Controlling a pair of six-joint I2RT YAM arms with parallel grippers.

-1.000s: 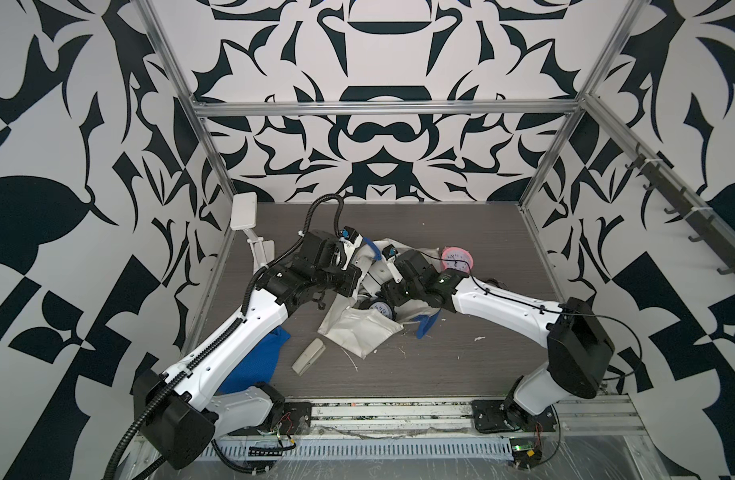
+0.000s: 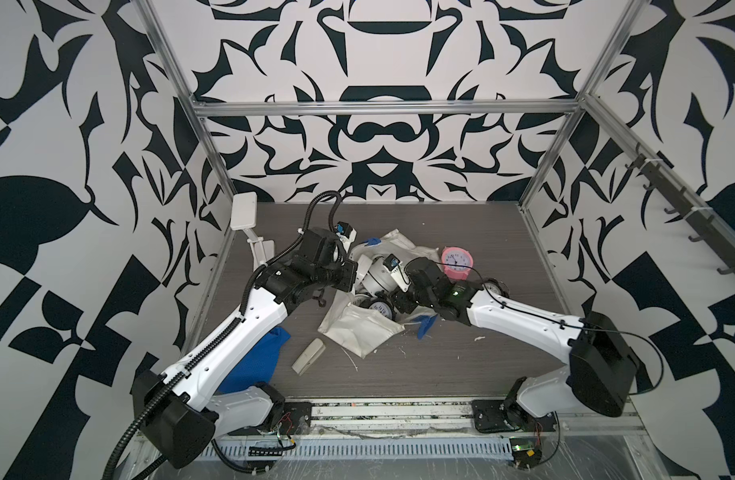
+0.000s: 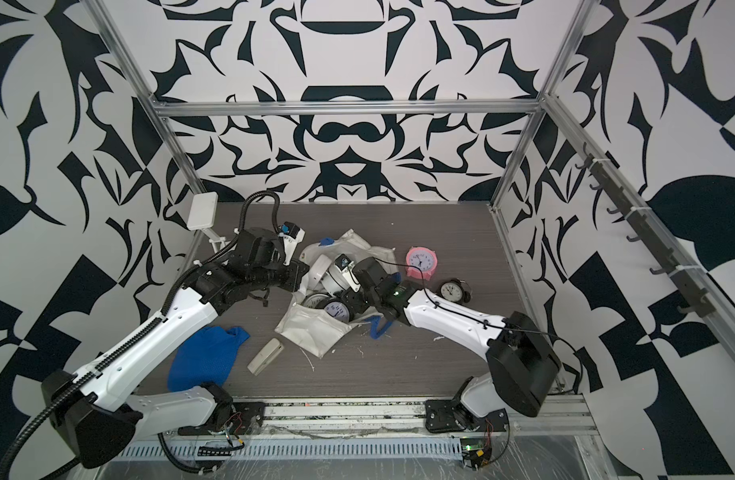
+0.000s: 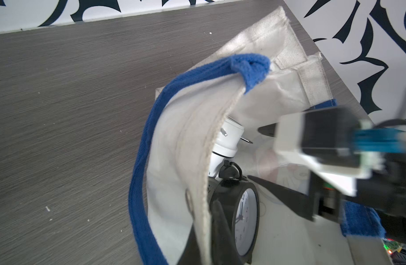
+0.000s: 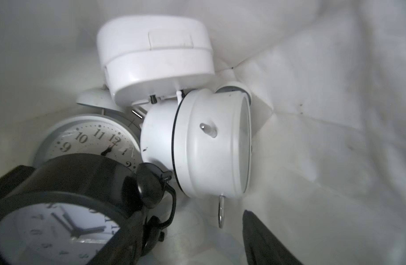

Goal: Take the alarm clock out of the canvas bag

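Note:
The canvas bag (image 4: 176, 145) lies with its mouth spread. Its pale rim runs between the fingers of my left gripper, which is shut on it. Inside, a black alarm clock (image 5: 79, 185) rests at the lower left of the right wrist view. Next to it are a white round clock (image 5: 211, 145), a white oval item (image 5: 158, 57) and a pale clock with a numbered face (image 5: 85, 139). My right gripper is open inside the bag, empty between its fingers; its left finger (image 5: 127, 240) overlaps the black clock's bells side.
A pink clock (image 3: 421, 261) and another black clock (image 3: 453, 290) stand on the table right of the bag. A blue cloth (image 3: 207, 356) and a beige bar (image 3: 265, 357) lie to the left. The table's back strip is clear.
My right gripper has shifted slightly and now sits lower, nearer the front of the bag's mouth and the black clock. The left gripper has drawn the rim a little left.

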